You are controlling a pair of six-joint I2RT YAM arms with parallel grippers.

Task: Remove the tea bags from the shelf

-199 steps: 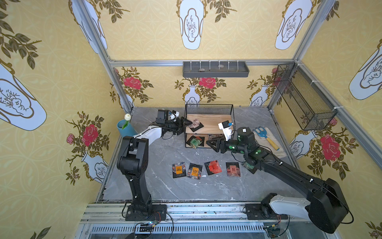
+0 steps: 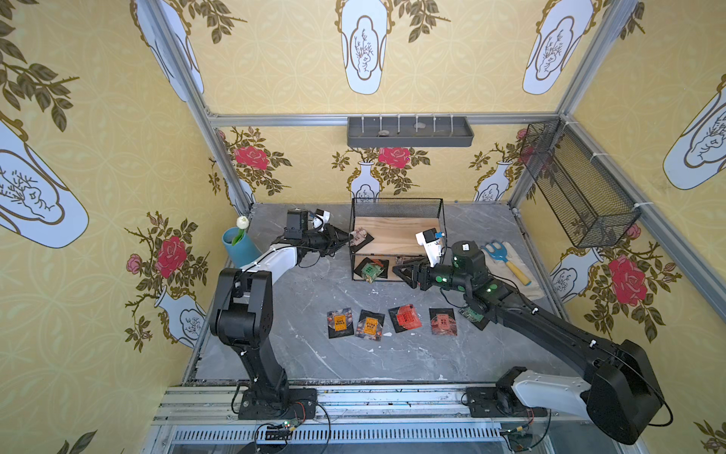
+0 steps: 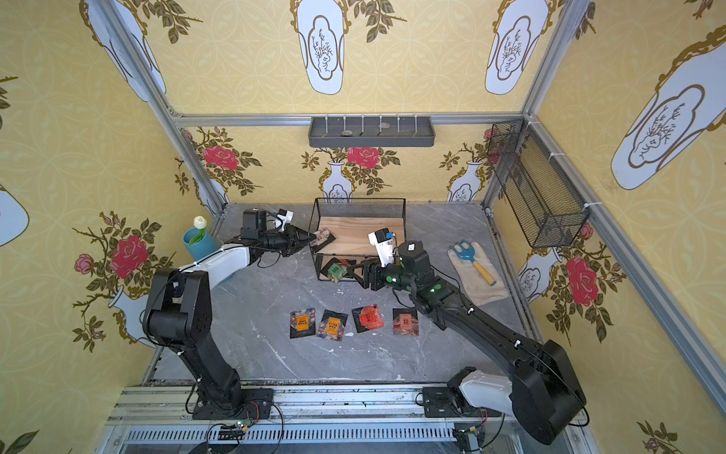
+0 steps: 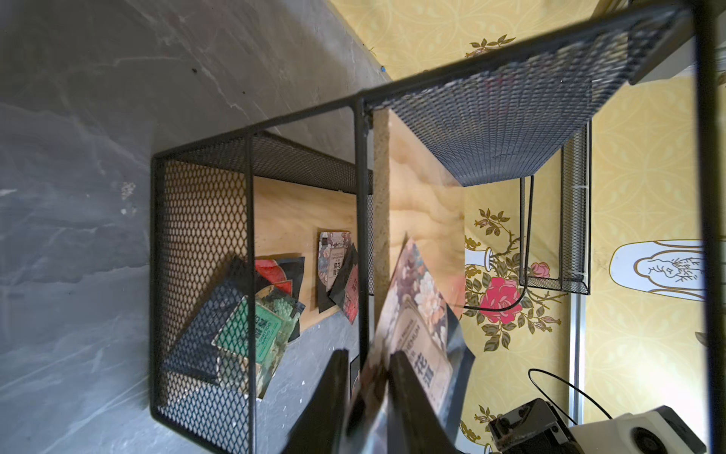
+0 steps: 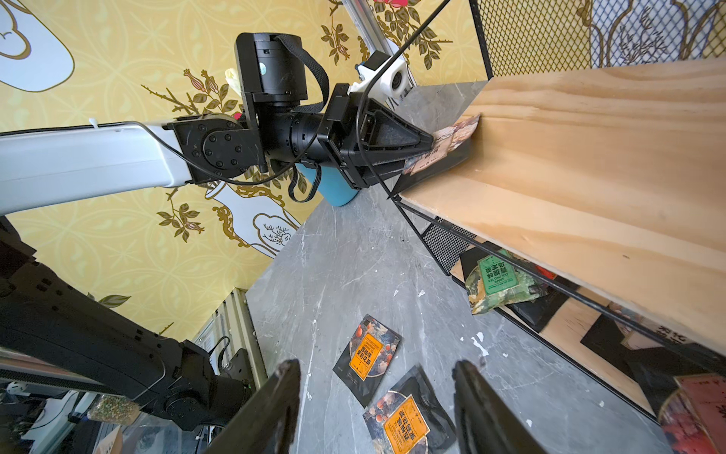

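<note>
The wire-mesh shelf has a wooden upper board and a lower level. On the board's left end lies a pale floral tea bag with a dark edge beneath it. My left gripper has its fingers around the bag's near corner at the shelf's open side. On the lower level, a green-label tea bag overlaps dark and red ones, and a pink floral bag sits further right. My right gripper stands open and empty in front of the lower level, its fingers wide apart.
Several tea bags lie on the table before the shelf, among them an orange-label one and a red one. A blue fork rests on a cloth at right. A blue cup stands left.
The left gripper has drawn back leftward, and the floral tea bag has slid left with it toward the shelf's edge. The right arm looks still.
</note>
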